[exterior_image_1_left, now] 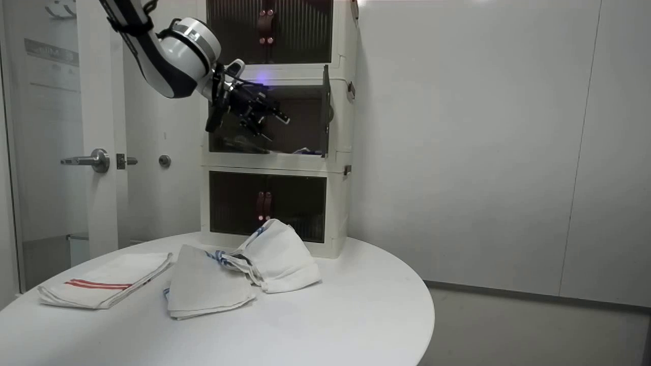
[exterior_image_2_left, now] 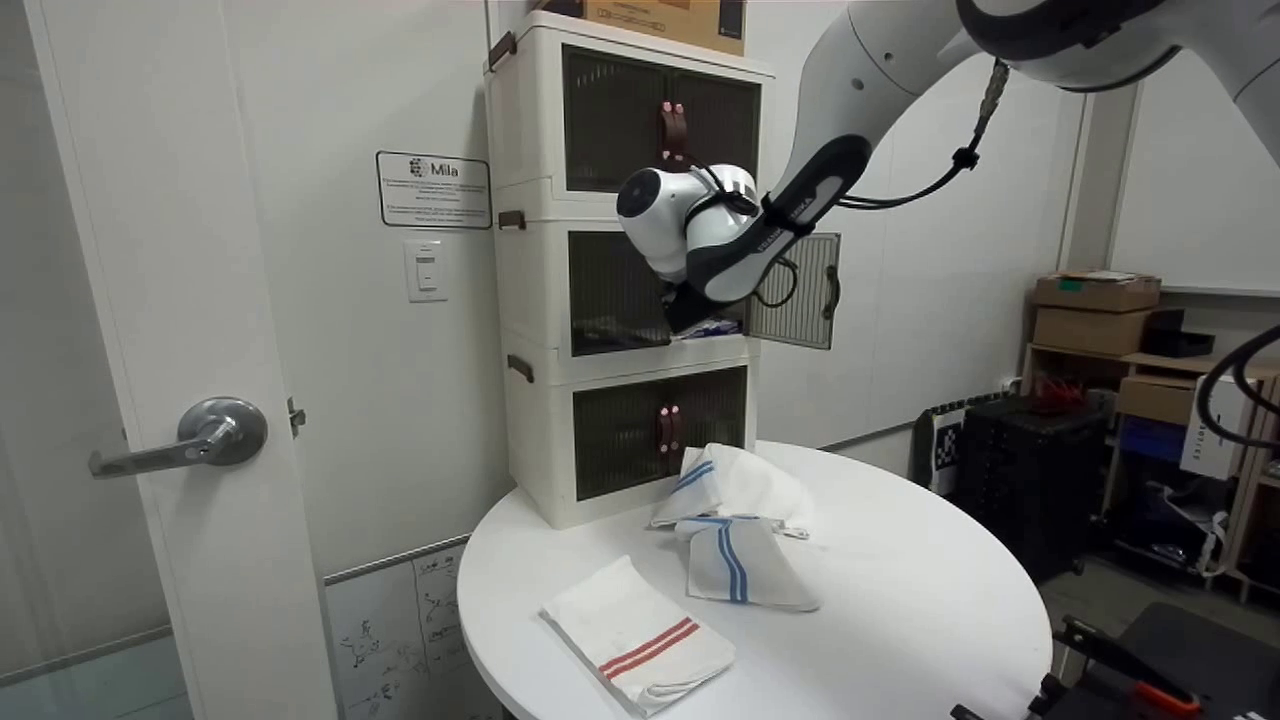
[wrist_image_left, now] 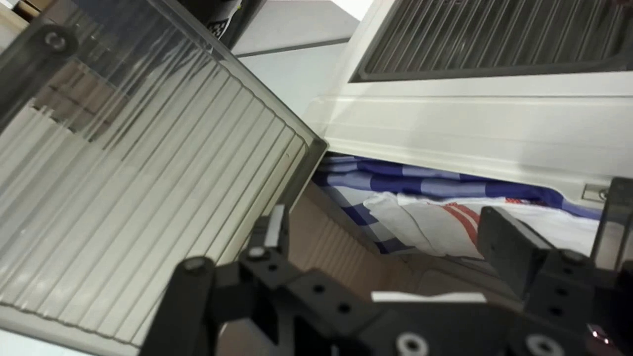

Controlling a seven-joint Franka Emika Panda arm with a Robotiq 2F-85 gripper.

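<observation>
Wide open, my gripper [exterior_image_1_left: 276,128] hangs at the front of the middle cabinet compartment, with nothing held between its fingers. Its right door [wrist_image_left: 178,196] is swung out, beside the left finger in the wrist view. Inside lie a blue checkered cloth [wrist_image_left: 436,186] and a white cloth with red stripes [wrist_image_left: 442,222]; the right finger overlaps the white cloth in the wrist view, and contact cannot be told. On the table are a red-striped white towel [exterior_image_2_left: 642,634], a folded blue-striped towel [exterior_image_2_left: 768,576] and a crumpled blue-striped towel [exterior_image_2_left: 768,486]. The arm hides the gripper in exterior view 2.
Closed compartments stand above and below the middle one, the lower with a dark door [exterior_image_1_left: 299,207]. The compartment's left door [exterior_image_2_left: 614,288] appears shut. Bare tabletop [exterior_image_1_left: 366,311] lies to the right of the towels in exterior view 1.
</observation>
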